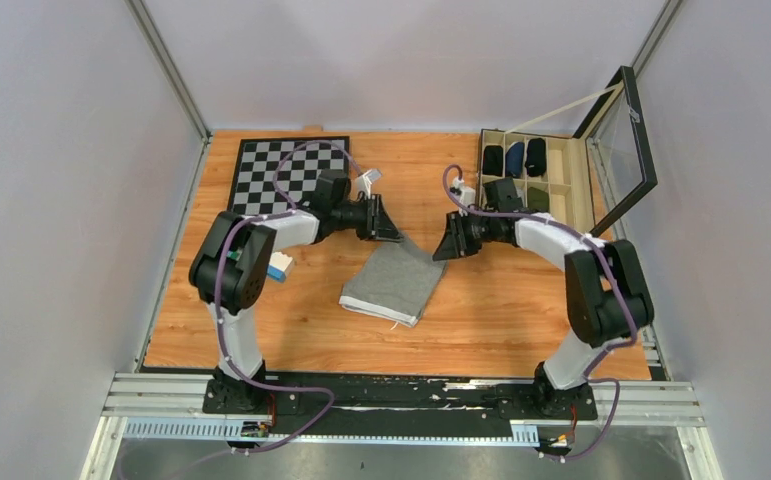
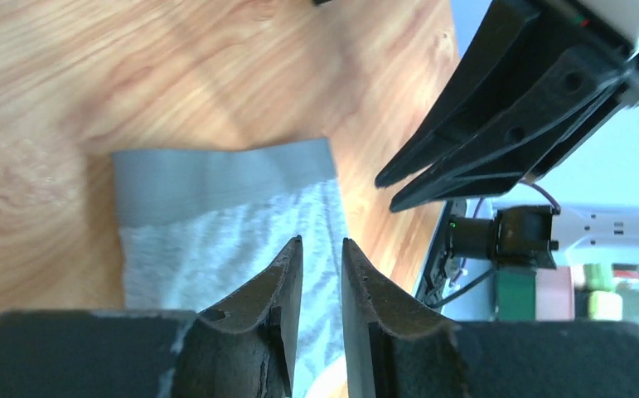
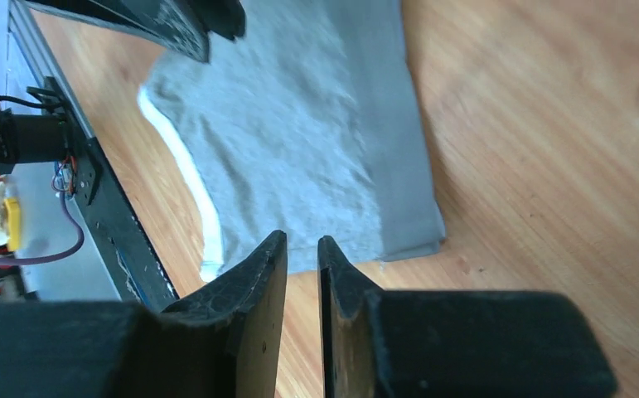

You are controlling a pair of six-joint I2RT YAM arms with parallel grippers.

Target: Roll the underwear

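The grey underwear (image 1: 389, 280) lies folded flat on the wooden table, its white band toward the front and a folded grey strip along the back edge. My left gripper (image 1: 389, 236) is above its back left corner; in the left wrist view its fingertips sit close together over the cloth, with nothing clearly visible between them. My right gripper (image 1: 441, 252) is above the back right corner; in the right wrist view its fingertips are slightly apart above the cloth, with nothing seen between them.
A checkerboard (image 1: 271, 160) lies at the back left, a small white-and-blue object (image 1: 280, 264) beside the left arm. A divided box (image 1: 561, 160) with rolled dark cloths and an open lid stands at the back right. The front of the table is clear.
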